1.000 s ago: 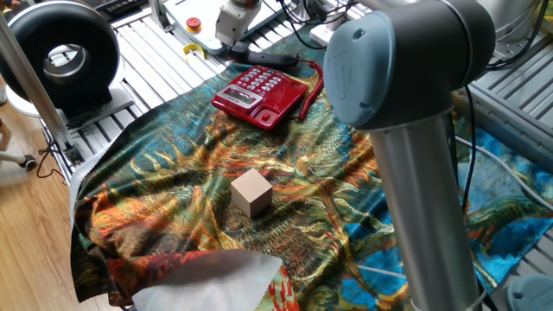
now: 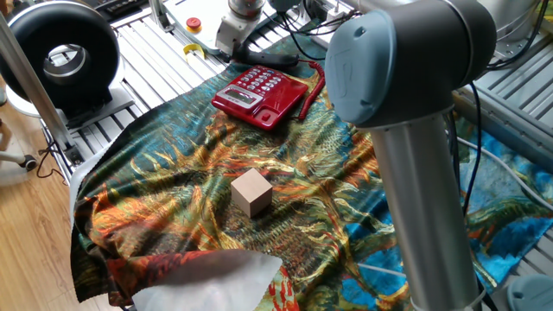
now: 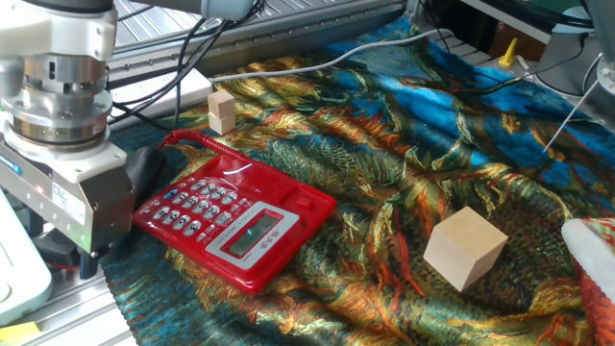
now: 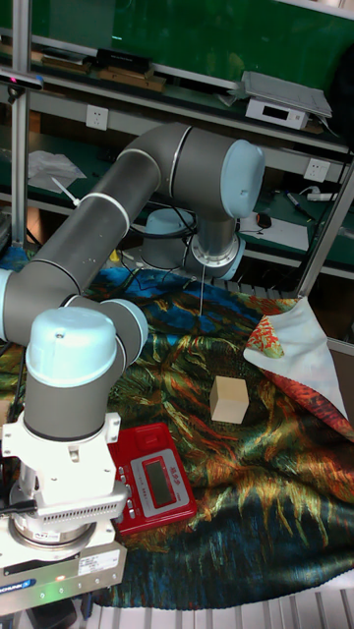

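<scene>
A red desk phone (image 2: 259, 97) with grey buttons and a small display lies on the patterned cloth. Its black handset (image 2: 275, 60) is along the phone's far side, joined by a red coiled cord (image 3: 207, 144). My gripper (image 3: 72, 258) is low at the handset's end, beside the phone's keypad side. The gripper's body hides part of the handset in exterior view 2, and whether the fingers close around it cannot be made out. In exterior view 3 the gripper (image 4: 63, 608) is at the lower left, its fingertips mostly hidden.
A wooden cube (image 3: 465, 248) sits on the wrinkled cloth, apart from the phone. Smaller wooden blocks (image 3: 221, 112) stand near the cord. A folded-over cloth corner (image 4: 299, 351) shows its white underside. An emergency stop button (image 2: 193, 24) is on the panel behind.
My wrist has shifted and tilted slightly to the right at the top of exterior view 1. The phone body and the cube have stayed in place.
</scene>
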